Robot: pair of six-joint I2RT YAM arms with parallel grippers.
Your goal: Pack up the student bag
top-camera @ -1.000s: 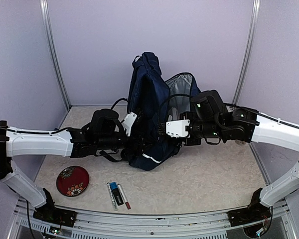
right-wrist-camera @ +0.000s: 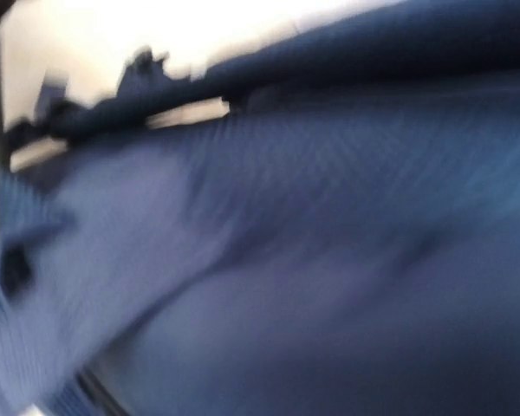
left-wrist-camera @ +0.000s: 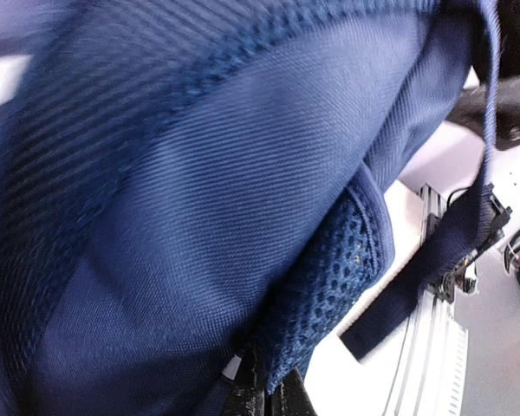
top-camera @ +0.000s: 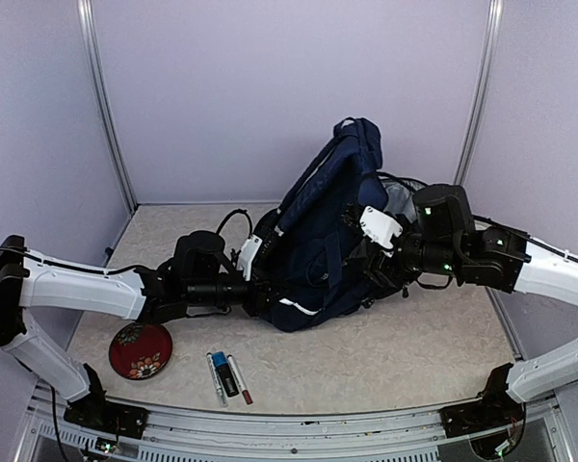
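The navy backpack [top-camera: 323, 241] stands at the back of the table, leaning right, its grey lining partly visible. My left gripper is shut at the bag's left side, pressed among navy fabric and mesh; whether cloth is between its fingers is unclear. My right gripper [top-camera: 366, 241] is at the bag's right part; the right wrist view shows only blurred navy fabric, with its fingers not clearly visible. A dark red flowered dish [top-camera: 141, 349] and several pens or markers [top-camera: 224, 374] lie at the front left.
The front centre and right of the table [top-camera: 385, 356] are clear. The enclosure walls stand at the back and both sides, and the metal rail [top-camera: 308, 423] runs along the front edge.
The backpack has tilted to the right, its top moving right. The right gripper has moved right and turned; the left arm has shifted slightly.
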